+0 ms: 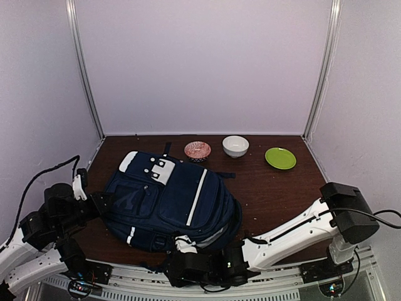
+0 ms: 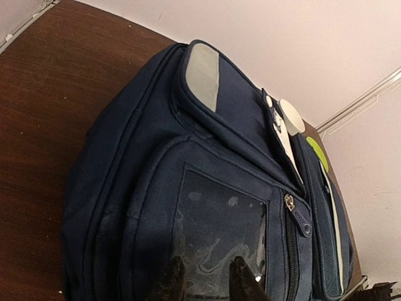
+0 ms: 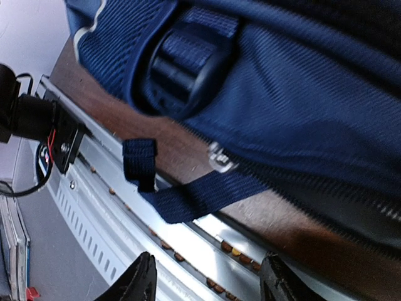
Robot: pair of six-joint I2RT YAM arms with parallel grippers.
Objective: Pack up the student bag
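A navy student bag lies flat on the table, its white-striped front facing up. In the left wrist view, the clear pocket and a zipper pull show on that front. My left gripper is at the bag's left side over the pocket, open with nothing between its fingers. The right gripper stands open and empty by the bag's near edge, above the metal rail. A zipper pull and a dangling strap lie ahead of its fingertips, apart from them.
Along the back of the table stand a red patterned bowl, a white bowl and a green plate. Bare table extends right of the bag. A metal rail runs along the front edge.
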